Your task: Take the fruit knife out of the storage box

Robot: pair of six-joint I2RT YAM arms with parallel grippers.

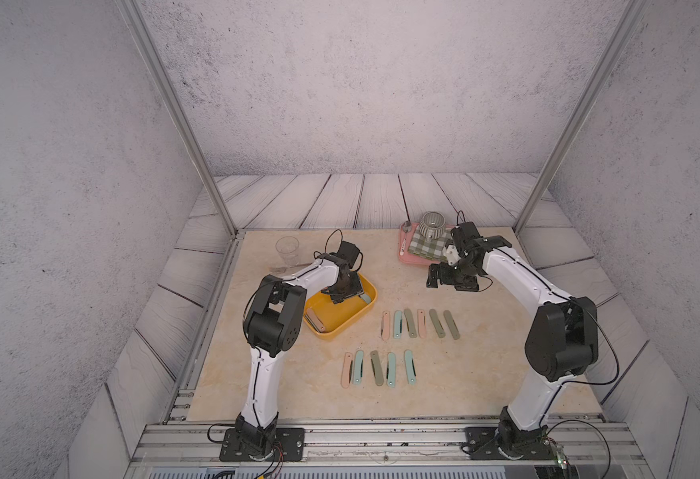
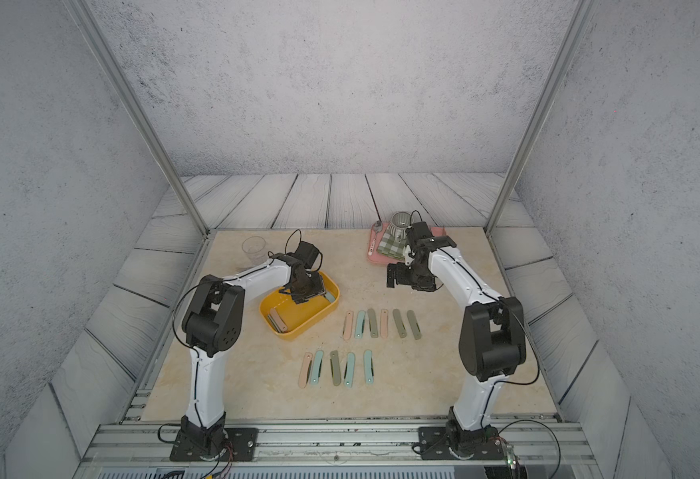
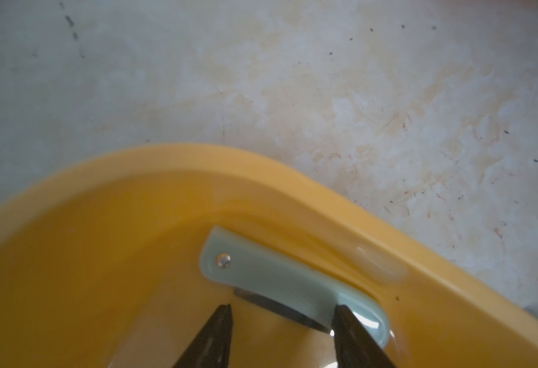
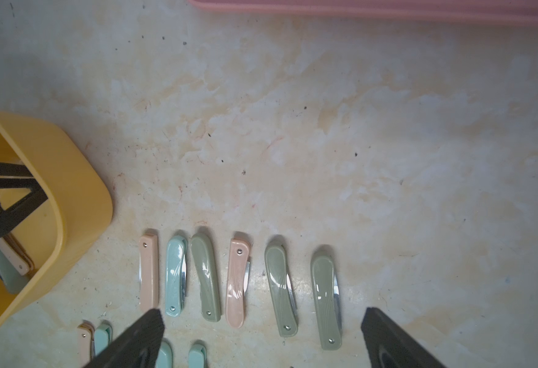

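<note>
Inside the yellow storage box (image 1: 340, 325), a pale blue-green fruit knife (image 3: 281, 276) lies folded along the far right wall, a dark blade edge beneath its handle. My left gripper is down in the box and open; in the left wrist view its right finger (image 3: 356, 340) overlaps the knife's right end, and whether they touch cannot be told. At the box's other end lie a pink knife (image 4: 12, 255) and a grey-green one (image 4: 3, 267). My right gripper stands open above the table, nothing between its fingers.
Two rows of folded knives (image 2: 373, 322) lie right of and in front of the box. A pink tray (image 1: 403, 254) with a checked cloth and striped cup stands at the back right. A clear glass (image 1: 287, 249) is behind the box. Table between box and tray is bare.
</note>
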